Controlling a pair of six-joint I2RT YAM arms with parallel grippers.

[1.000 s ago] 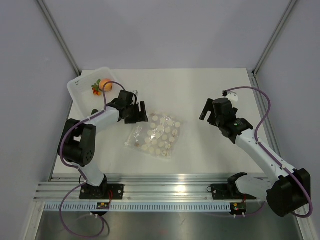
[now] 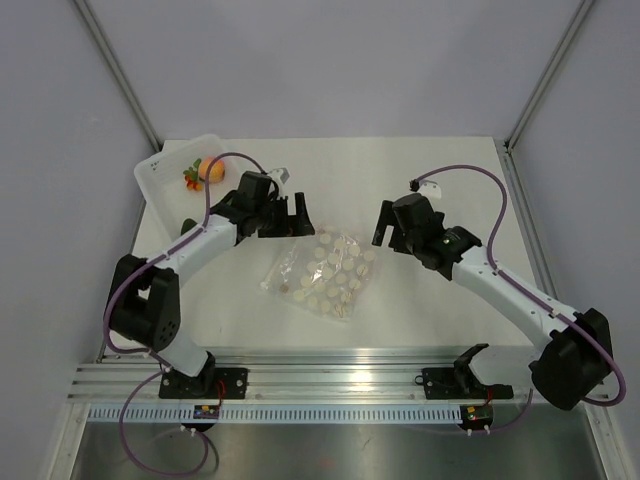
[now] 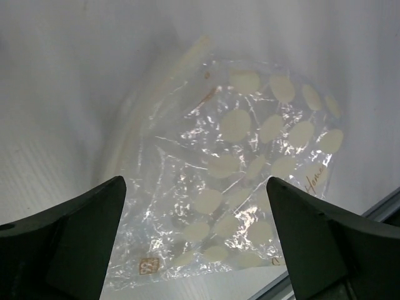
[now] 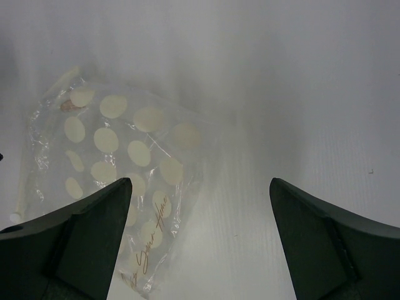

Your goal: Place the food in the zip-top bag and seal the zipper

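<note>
A clear zip top bag with pale dots lies flat in the middle of the table. My left gripper is open above its upper left edge; in the left wrist view the bag shows between and beyond the fingers. To the right of the bag, my right gripper is also open, with the bag's edge and bare table between its fingers, while the bag spreads on the left of that view. The food, an orange round piece and a small red-orange bunch, sits in the white bin.
The white bin stands at the back left, with a dark green item in it too. My left arm reaches across its right side and hides part of it. The table's right and back areas are clear.
The bag slid slightly right over the last second. My left gripper has moved right. My right gripper has moved left toward the bag.
</note>
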